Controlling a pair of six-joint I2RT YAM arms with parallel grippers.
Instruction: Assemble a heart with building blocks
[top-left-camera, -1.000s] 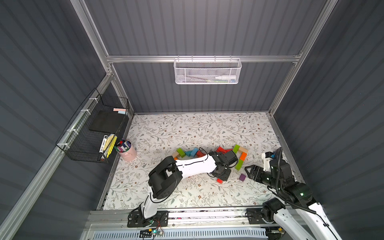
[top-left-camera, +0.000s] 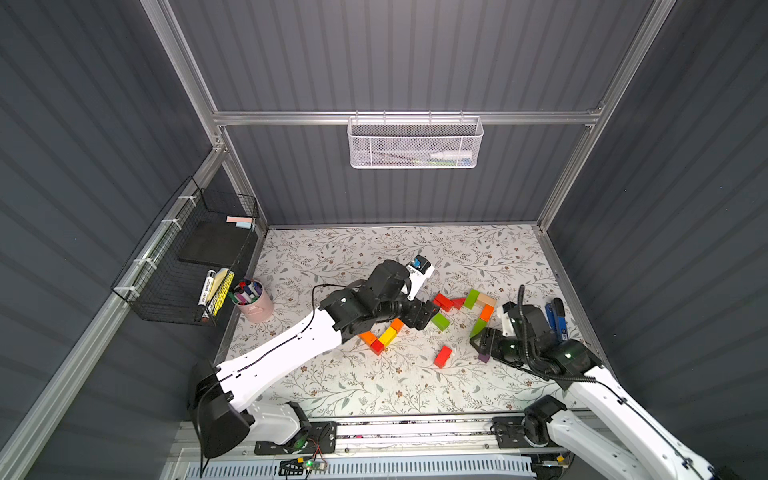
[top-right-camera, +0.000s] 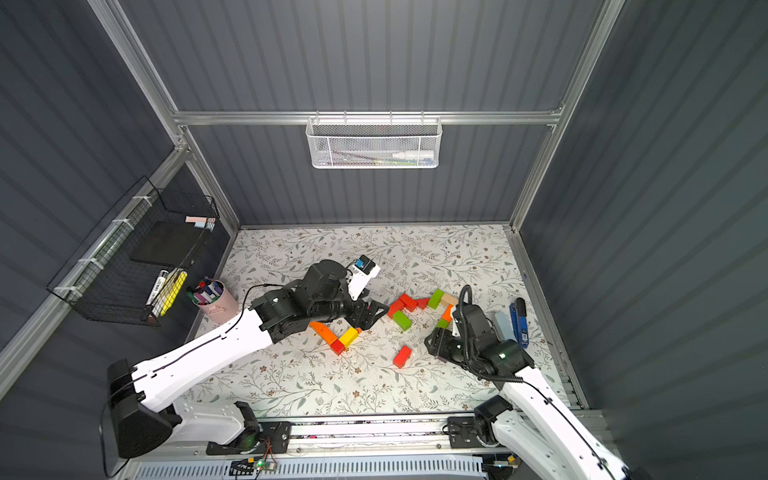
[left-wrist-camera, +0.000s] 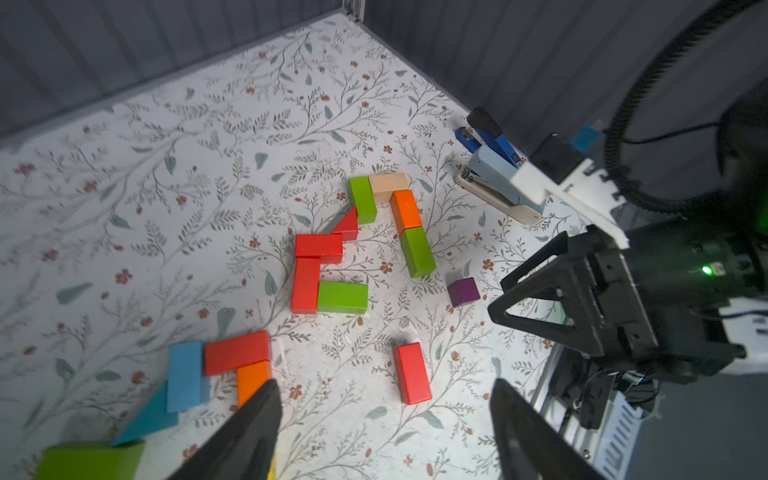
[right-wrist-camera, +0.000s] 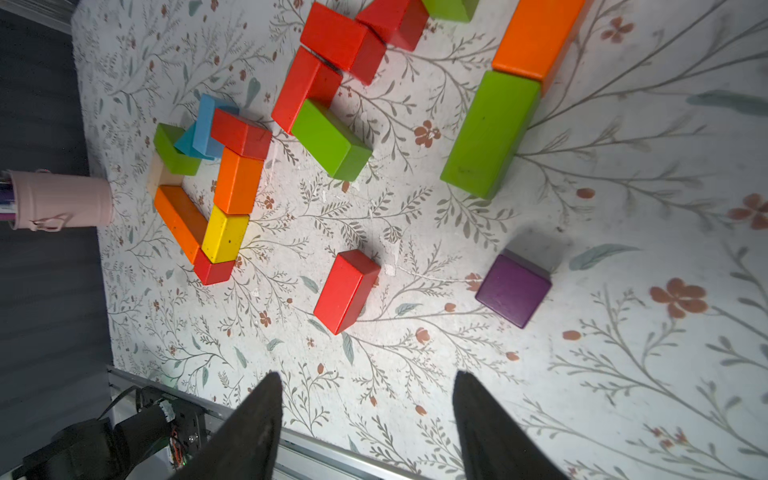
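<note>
Near the middle of the table my left gripper hangs above the blocks, open and empty. My right gripper, also open with nothing between its fingers, is over the right side near the purple cube (right-wrist-camera: 513, 289). A red block (right-wrist-camera: 347, 291) lies alone left of that cube. Another green block (right-wrist-camera: 330, 141) touches a red one at the inner ends of the two block lines. The right line includes an orange block (left-wrist-camera: 406, 211) and a green block (left-wrist-camera: 417, 252). On the left are a yellow block (right-wrist-camera: 225, 233) and a red cube (right-wrist-camera: 213, 269).
A stapler (left-wrist-camera: 501, 181) and blue tool (left-wrist-camera: 485, 137) lie at the right edge. A pink pen cup (top-left-camera: 253, 303) stands far left beside the black wire basket (top-left-camera: 192, 256). The rear table is clear.
My left arm has risen and swung back and left, uncovering the lone red block and the inner green block. My right gripper has shifted slightly left, over the purple cube.
</note>
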